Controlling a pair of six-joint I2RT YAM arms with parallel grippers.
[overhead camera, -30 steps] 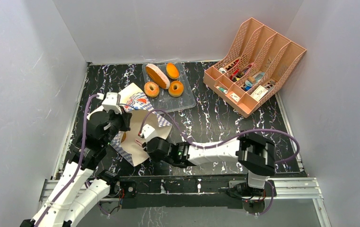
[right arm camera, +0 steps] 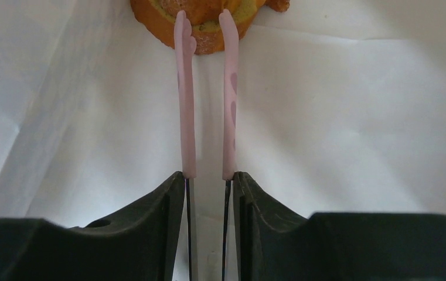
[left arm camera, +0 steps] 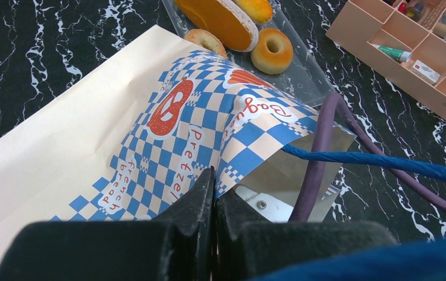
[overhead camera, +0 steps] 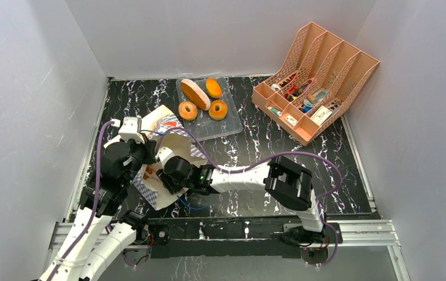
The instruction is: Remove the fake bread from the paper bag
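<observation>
The checkered paper bag (left arm camera: 167, 146) lies at the left of the table, its upper edge pinched by my shut left gripper. My right gripper is inside the bag, part open. Its pink fingertips reach onto a brown piece of fake bread (right arm camera: 157, 26) at the top of the right wrist view; whether they press on both sides of it is unclear. The bread is cut off by the frame edge and mostly hidden in the top view.
A clear tray (overhead camera: 226, 123) behind the bag holds several bagels and loaves. An orange organizer (overhead camera: 302, 126) stands at the back right. The marble table is clear at centre right, below the purple cable arcs.
My right arm has moved left and deeper into the bag. My left gripper has shifted slightly left, still at the bag's edge.
</observation>
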